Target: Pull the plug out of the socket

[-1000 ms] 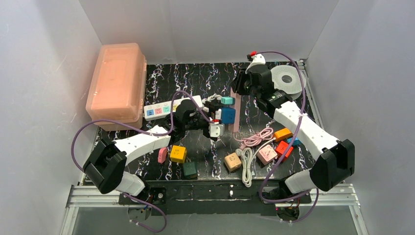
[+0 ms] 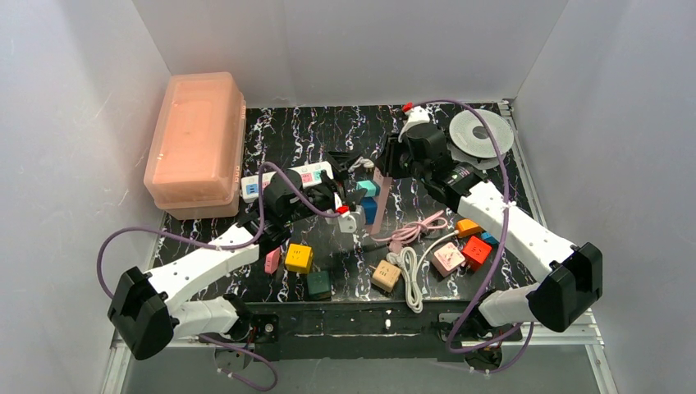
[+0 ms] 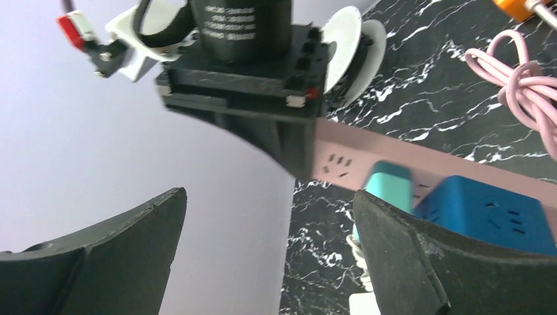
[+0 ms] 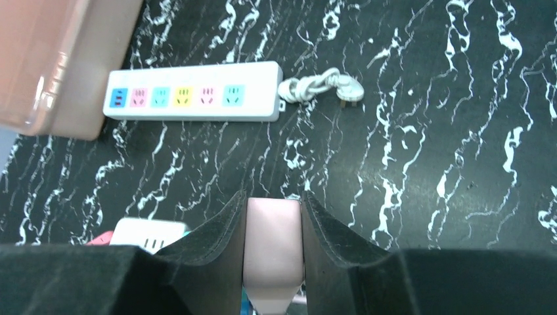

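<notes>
A pink power strip (image 2: 379,215) stands lengthwise in mid-table, carrying a teal plug (image 3: 387,187) and a blue cube plug (image 3: 478,210). My right gripper (image 2: 386,168) is at the strip's far end, its fingers around the pink end (image 4: 272,243); whether they grip it firmly I cannot tell. My left gripper is open beside the plugs, its fingertips apart with nothing visible between them.
A white power strip (image 4: 190,92) lies at the back left beside a peach box (image 2: 194,135). Coiled cables (image 2: 410,271) and several coloured cubes occupy the front. A white disc (image 2: 480,131) sits at the back right.
The right gripper and pink strip have shifted left and slightly toward the front, with the plugs on it. The left arm has shifted a little left and forward.
</notes>
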